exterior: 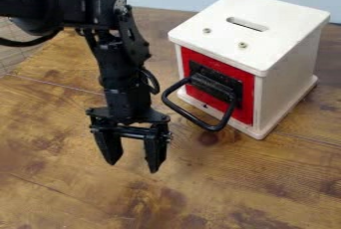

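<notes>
A white box [280,44] with a slotted top and red front panel [197,56] stands at the upper right, with a black door or fixture on that face and a black loop handle [200,117] sticking out toward the left. My black gripper [134,156] hangs over the wooden table to the left and in front of the box, below and left of the handle, pointing down with its fingers apart and nothing between them.
The wooden table [240,198] is clear in front and to the right of my gripper. A wire mesh lies at the left behind the arm. A pale wall runs along the back.
</notes>
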